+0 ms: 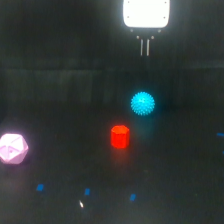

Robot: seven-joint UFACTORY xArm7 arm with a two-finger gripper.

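Observation:
My gripper hangs at the top of the camera view, under a bright white body. Its two thin fingers point down with a gap between them, and nothing shows in that gap. Below it lies a spiky cyan ball, clear of the fingers. A red-orange cylinder stands lower and a little to the left of the ball, apart from it. At the left edge of the view sits a pale pink faceted ball.
The surface is dark, with small blue marks, one being a blue mark near the front. A small white fleck lies close by. Dark, bare surface extends right of the cylinder.

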